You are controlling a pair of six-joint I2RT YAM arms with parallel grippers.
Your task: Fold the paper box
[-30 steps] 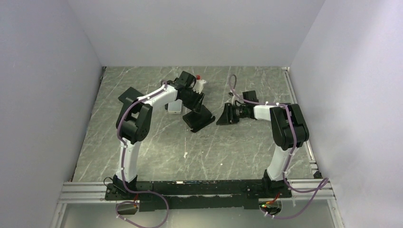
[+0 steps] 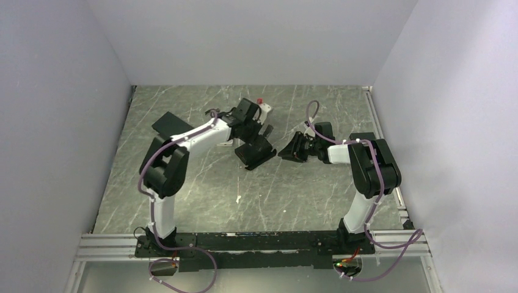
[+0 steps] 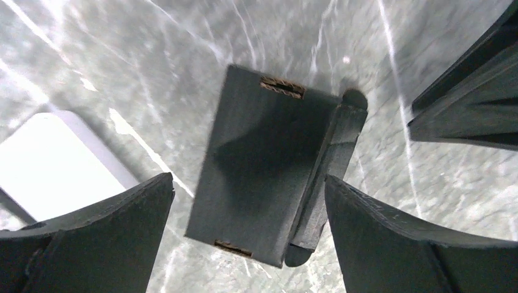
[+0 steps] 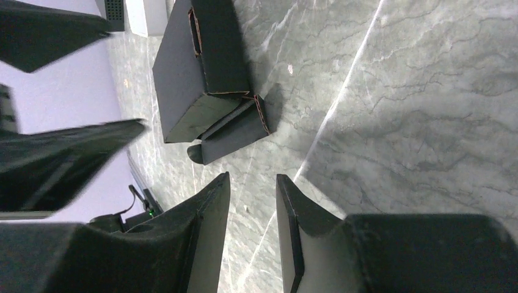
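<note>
The black paper box (image 2: 247, 155) sits at the middle of the table with its top panel closed over it. Along its right side a narrow flap stands out, not flat against the wall; the right wrist view shows this flap (image 4: 235, 132) angled away from the box's lower edge. Over the box my left gripper is spread open, nothing between its fingers. My right gripper is off to the right of the box, with a gap between its fingertips and bare table showing through. Neither gripper appears to hold the box.
A white box-shaped object (image 3: 58, 165) lies left of the paper box, partly hidden by the left arm in the top view. A dark flat panel rests at the far left. The table's front middle (image 2: 262, 201) is clear.
The left arm's elbow has swung left while its gripper shifted slightly over the box. My right gripper has moved a little toward the front. The box has stayed in place.
</note>
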